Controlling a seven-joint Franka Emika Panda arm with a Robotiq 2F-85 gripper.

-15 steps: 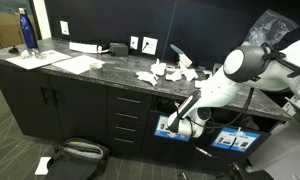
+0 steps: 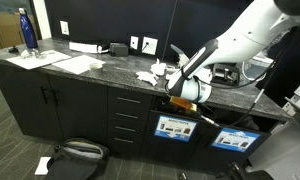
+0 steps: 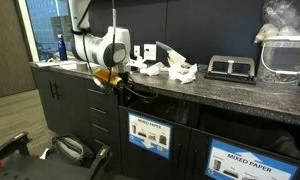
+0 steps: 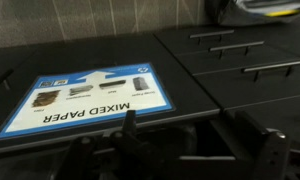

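My gripper stands open in the wrist view, its dark fingers wide apart at the bottom edge and nothing seen between them. In exterior view 2 the white arm's hand [image 3: 114,50] hangs at the counter's front edge, above the open-topped bin with the "Mixed Paper" label [image 3: 150,134]. The wrist view shows that label [image 4: 90,98] upside down, with the dark bin opening close to the fingers. Crumpled white papers [image 3: 180,72] lie on the dark counter [image 3: 215,88] behind and beside the hand.
A second labelled bin [image 3: 237,165] is to the right. On the counter are a metal toaster-like box [image 3: 232,68], a clear tub [image 3: 285,60] and a blue bottle [image 2: 28,32]. A dark bag [image 2: 77,158] lies on the floor. The counter's left part has papers, a bottle and other small things on it.
My hand has risen from low in front of the bins to about the counter's edge, and the arm has lifted with it. The papers and bag look unmoved.
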